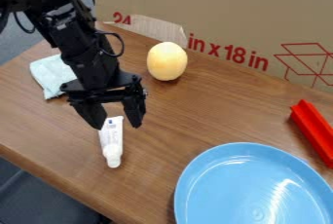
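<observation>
My black gripper [115,121] hangs open over the wooden table, its two fingers apart just above a white tube [112,145] that lies lengthwise toward the near edge. The upper end of the tube sits between and below the fingers; I cannot tell whether they touch it. A blue plate [250,197] lies at the lower right. A pale yellow egg-shaped object [166,62] stands behind the gripper, and a red block [313,132] is at the right edge.
A pale cloth [50,72] lies at the left. A cardboard panel [240,14] walls off the back. The table's middle right [228,111] is clear. The table edge runs along the lower left.
</observation>
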